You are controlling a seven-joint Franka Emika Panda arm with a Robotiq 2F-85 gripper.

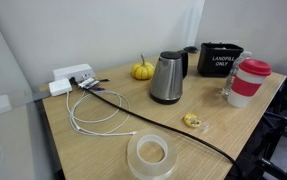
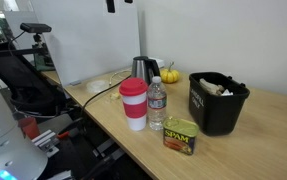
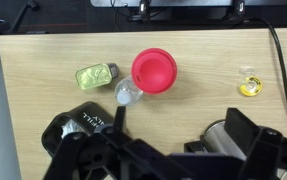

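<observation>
In the wrist view my gripper is open above the table, its dark fingers [image 3: 238, 130] wide apart with tabletop and part of the kettle visible between them. A white cup with a red lid and band [image 2: 134, 105] stands upright, with a clear water bottle [image 2: 157, 102] beside it. From above, the cup's red lid [image 3: 154, 70] and the bottle [image 3: 128, 92] lie ahead of the fingers. A SPAM can [image 2: 180, 136] sits nearer the table's front edge. The silver kettle [image 1: 168, 78] is partly hidden by my gripper in the wrist view.
A black bin marked LANDFILL ONLY [image 1: 220, 61] holds some contents. Elsewhere are a small pumpkin [image 1: 143, 70], a large clear tape roll [image 1: 151, 155], a small yellow roll [image 1: 191, 120], a white cable [image 1: 75, 118] and a black cord [image 1: 188, 137]. Table right of the bin is mostly clear.
</observation>
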